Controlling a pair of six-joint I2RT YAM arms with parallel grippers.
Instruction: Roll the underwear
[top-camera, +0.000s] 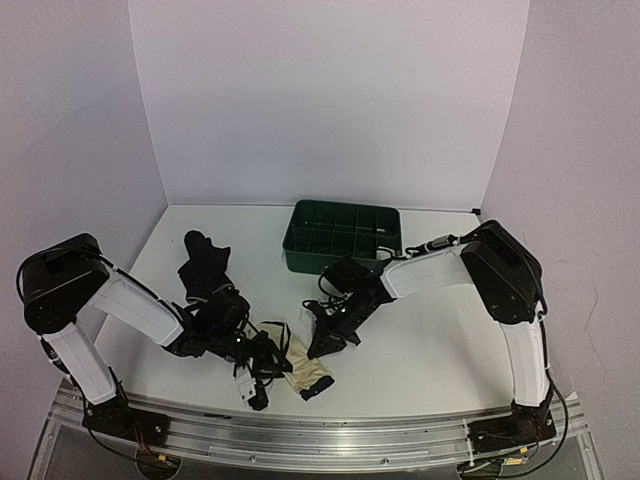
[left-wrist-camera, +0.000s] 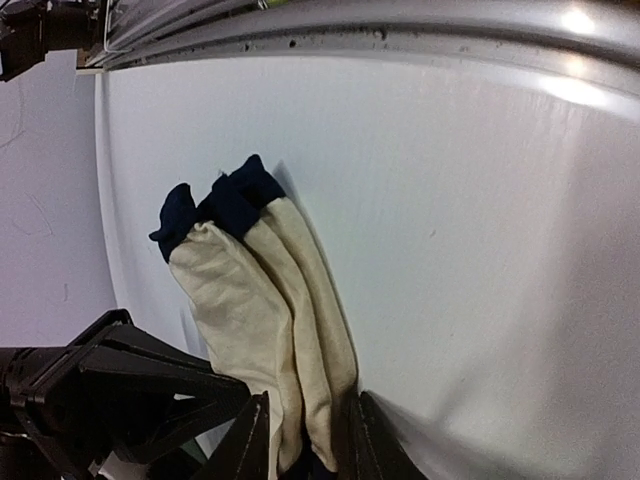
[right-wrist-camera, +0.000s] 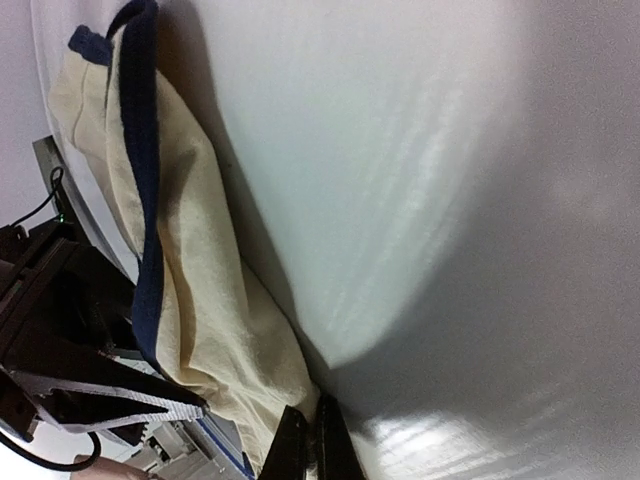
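Cream underwear with navy bands lies flattened in a long folded strip on the white table near its front edge. In the top view my left gripper is down on its left part, my right gripper at its upper right side. In the left wrist view the fingertips of my left gripper straddle the cream cloth. In the right wrist view the fingertips of my right gripper are pressed at the cloth's edge; how far they are closed is unclear.
A dark cloth pile lies at the back left. A green divided bin stands at the back centre, behind the right arm. The table's right side is clear; a metal rail runs along the front.
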